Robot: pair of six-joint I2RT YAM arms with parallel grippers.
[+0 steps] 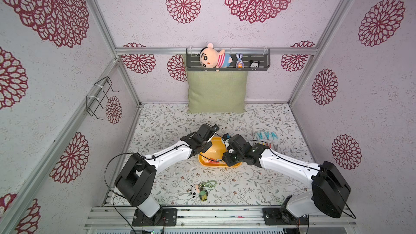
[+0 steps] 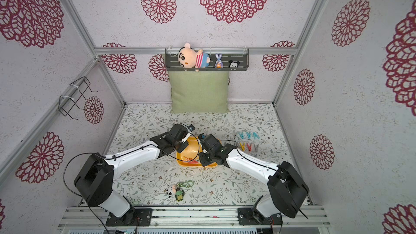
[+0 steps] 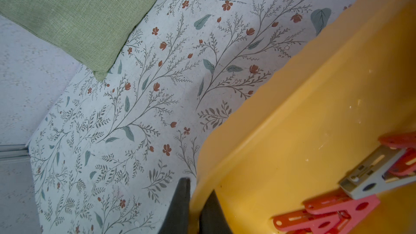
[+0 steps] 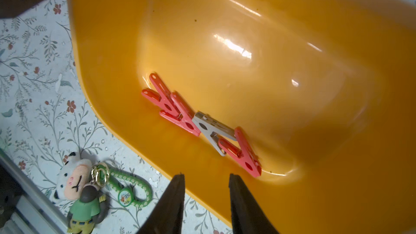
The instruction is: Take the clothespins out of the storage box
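Observation:
The orange storage box point(image 1: 216, 142) stands mid-table, with several red and grey clothespins along the inside of its front. In the right wrist view I make out three red clothespins and point(image 4: 161, 96) a grey one point(image 4: 243, 152), lying close together. My left gripper is shut on the box's rim at its left end, one finger on each side of the wall. Above the box, near its front wall, my right gripper stands part open with nothing between its fingers. Its fingertips are hidden in both top views.
Blue clothespins point(image 2: 248, 135) and a row of yellow and red clothespins point(image 2: 248, 147) lie on the table right of the box. Small toys point(image 1: 198, 192) with a green strap lie in front. A green cushion point(image 1: 217, 91) leans at the back.

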